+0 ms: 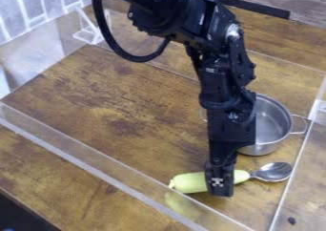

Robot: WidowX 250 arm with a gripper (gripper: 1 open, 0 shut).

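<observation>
The black gripper [219,178] points down at the right front of the table, its fingertips on or right around a pale yellow-green elongated object [192,181] that lies flat. A metal spoon [273,171] bowl forms that object's right end. A silver pot [272,120] stands just behind, partly hidden by the arm. Whether the fingers grip the yellow object is hard to tell.
The wooden table [109,111] is bare on the left and centre. Clear plastic walls [90,158] run along the front and sides, close to the gripper on the front side.
</observation>
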